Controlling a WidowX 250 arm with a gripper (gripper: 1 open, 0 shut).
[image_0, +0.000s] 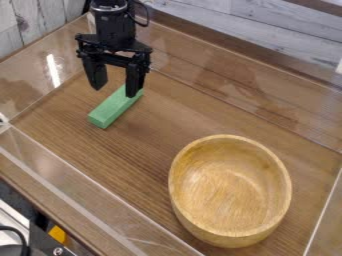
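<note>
A green rectangular block (115, 110) lies diagonally on the wooden surface in the upper left. The black gripper (115, 72) hangs above and just behind it, its two fingers spread wide with nothing visible between them. A round wooden bowl (230, 190) sits at the lower right.
The wooden tabletop (241, 90) is bare across the middle and upper right. Pale walls or rims border it at the back and left. Dark cabling shows at the lower left corner.
</note>
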